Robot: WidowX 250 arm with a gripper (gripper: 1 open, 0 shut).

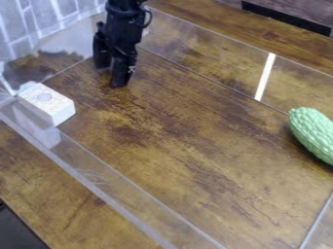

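Observation:
My black gripper [115, 60] reaches down from the top left, low over the wooden surface near the back left of the clear-walled area. Its dark fingers look spread apart; whether anything lies between them is hard to see. A white box [47, 105] with a faint printed top lies at the left, nearer the camera than the gripper. A green bumpy vegetable-like object [314, 134] rests at the right edge, partly out of frame.
Transparent walls border the wooden floor [189, 146], with a white strip [264, 77] at the upper right. The middle and front of the floor are clear.

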